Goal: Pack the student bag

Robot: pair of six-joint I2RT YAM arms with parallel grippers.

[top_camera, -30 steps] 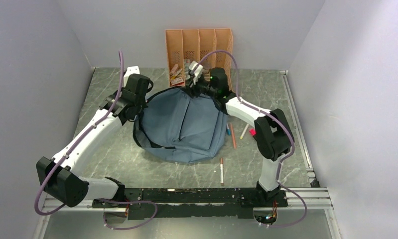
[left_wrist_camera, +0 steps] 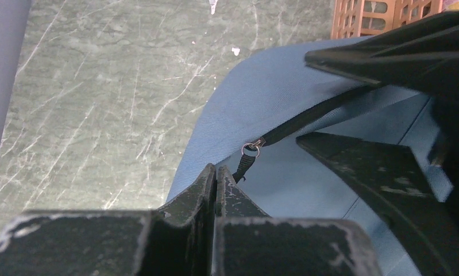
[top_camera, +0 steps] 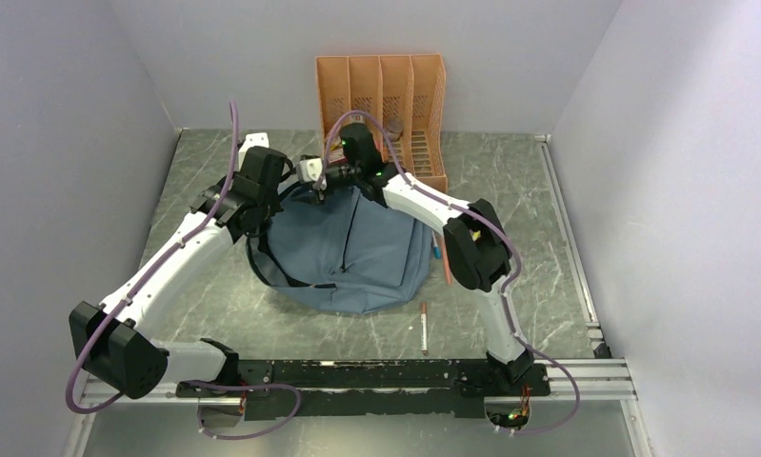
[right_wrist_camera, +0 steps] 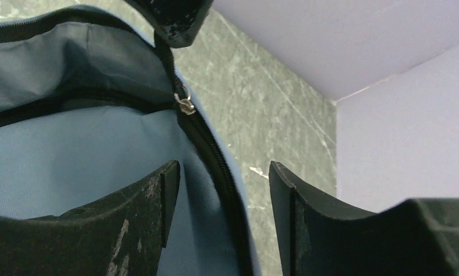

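The open blue-grey bag [top_camera: 376, 257] lies in the middle. My left gripper is shut at the bag's left rim, on the black zipper pull with its metal ring [left_wrist_camera: 250, 149]. My right gripper stands open over the bag's upper left rim, with the black zipper band [right_wrist_camera: 221, 167] and a metal slider [right_wrist_camera: 186, 104] running between and beyond its fingers. In the left wrist view its dark fingers reach in from the right, above the rim near the zipper pull.
An orange slotted organizer [top_camera: 381, 76] with small items stands behind the bag. Pens and markers [top_camera: 424, 328] lie right and in front of the bag. Grey walls close off the sides and back; the table's far left corner is clear.
My right gripper has moved left along the bag's upper rim, toward my left gripper, from near the organizer. The left arm has barely moved.
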